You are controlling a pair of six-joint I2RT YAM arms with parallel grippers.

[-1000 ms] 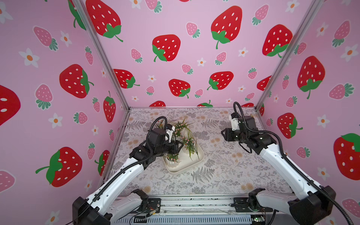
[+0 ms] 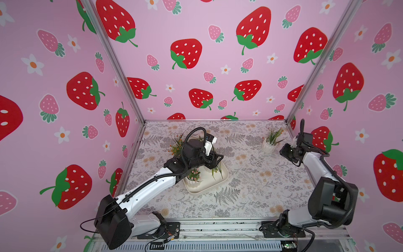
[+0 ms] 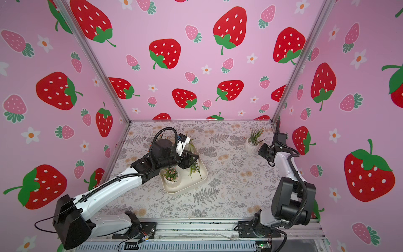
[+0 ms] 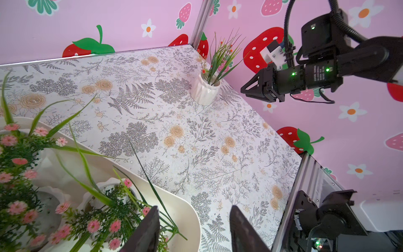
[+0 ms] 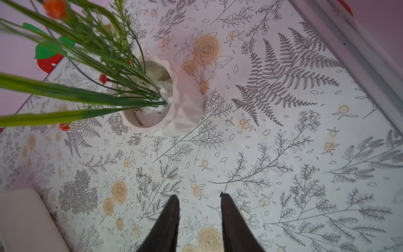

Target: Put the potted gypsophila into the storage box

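Observation:
The cream storage box [image 2: 208, 181] sits left of the table's middle with several potted plants inside. Among them is a small pot of pink blossoms [image 2: 193, 175], seen close in the left wrist view as pink flowers [image 4: 93, 225]. My left gripper [image 2: 220, 158] hangs over the box, hiding part of it; its fingers [image 4: 144, 231] are apart and empty. At the back right, a white pot [image 5: 187, 105] with long green leaves and small red flowers stands upright on the table. My right gripper [image 2: 283, 151] is just to its right, open, with bare cloth between its fingers.
A grey floral cloth [image 2: 247, 189] covers the table, clear between the box and the right pot. The pink right wall [image 2: 369, 105] is close to my right arm. A metal rail [image 2: 222, 220] runs along the front edge.
My right gripper has moved right, uncovering the white pot at the back right. My left gripper has shifted right and slightly up, now covering more of the plants in the box.

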